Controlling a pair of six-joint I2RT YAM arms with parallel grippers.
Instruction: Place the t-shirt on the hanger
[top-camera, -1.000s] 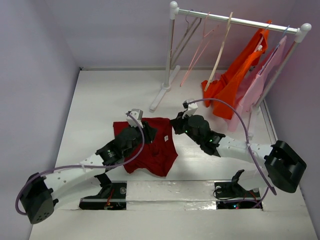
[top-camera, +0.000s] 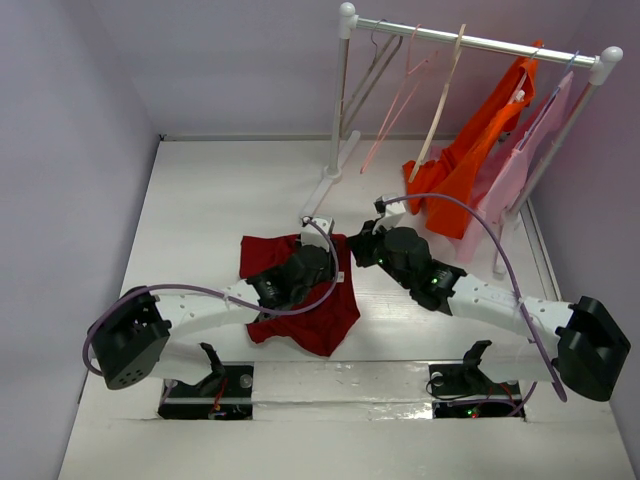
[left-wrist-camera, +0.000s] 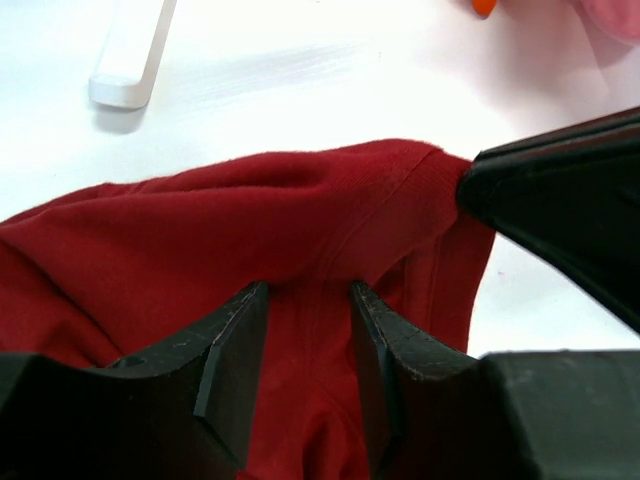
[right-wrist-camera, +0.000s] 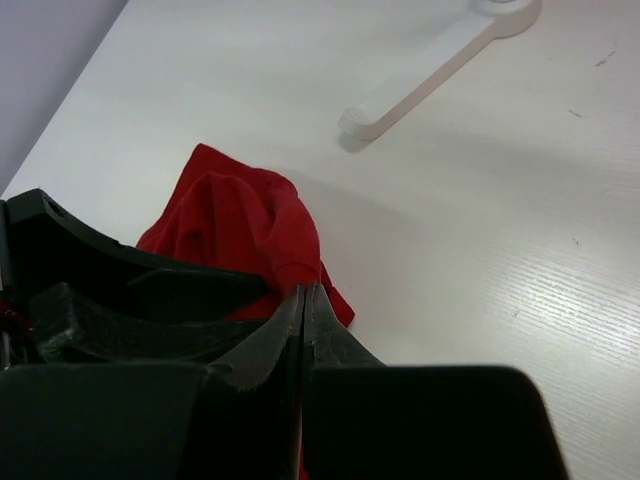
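Observation:
The red t-shirt (top-camera: 318, 325) lies rumpled on the white table. My right gripper (top-camera: 354, 246) is shut on its upper right corner; in the right wrist view the cloth (right-wrist-camera: 292, 235) runs up to the closed fingertips. In the left wrist view that corner looks lifted against the dark right gripper fingers (left-wrist-camera: 560, 190). Over the shirt, left of that corner, my left gripper stands open, red fabric showing between and below its fingers. On the rack hang a pink hanger (top-camera: 404, 90) and a cream hanger (top-camera: 446, 90), both empty.
A metal rack (top-camera: 490, 44) spans the back right, its white foot (top-camera: 322, 192) reaching toward the shirt. An orange garment (top-camera: 470, 165) and a pink one (top-camera: 505, 190) hang at its right end. The table's left side is free.
My left gripper has travelled right across the shirt toward the right gripper. The right gripper has shifted slightly right, and the shirt has slid a little the same way.

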